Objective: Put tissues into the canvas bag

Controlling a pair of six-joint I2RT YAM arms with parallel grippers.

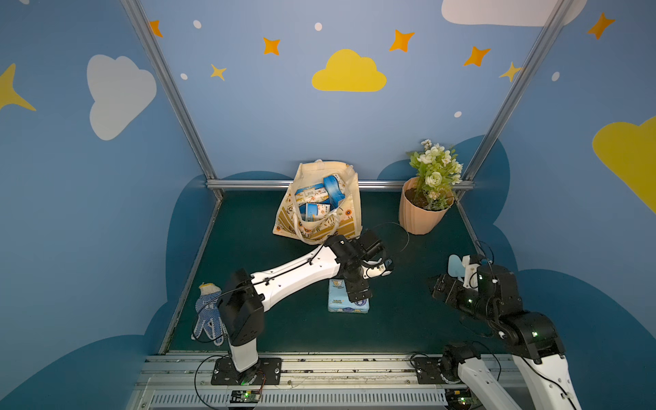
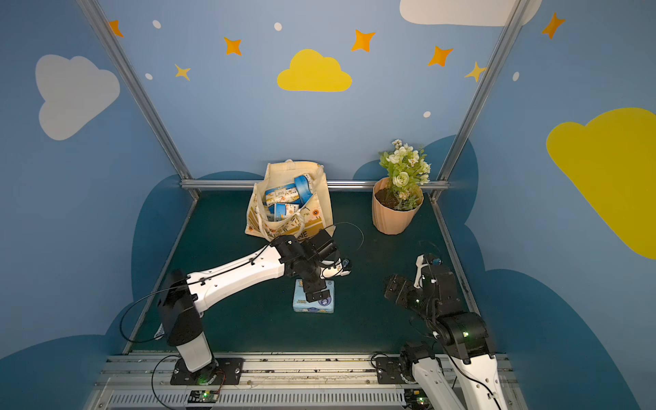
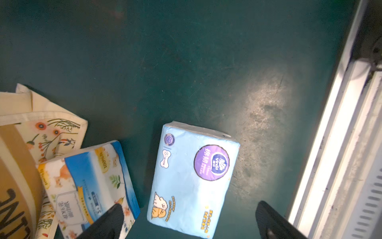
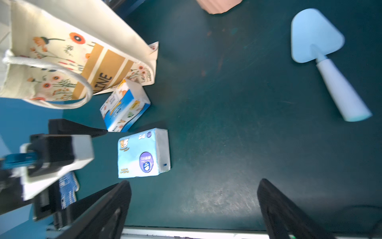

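The cream canvas bag stands at the back with its mouth up and several blue-and-white tissue packs inside. A light-blue tissue pack lies flat on the dark green table. Beside it, against the bag's front, lies a blue-and-white floral tissue pack, hidden by the left arm in the top views. My left gripper is open above the table, its fingers apart on either side of the light-blue pack and part of the floral one. Well to the right, my right gripper stands open with nothing between its fingers.
A flowerpot with white flowers stands at the back right. A light-blue trowel lies near the right arm. On the left lies a blue patterned glove, partly behind the left arm. The table between the packs and the trowel is clear.
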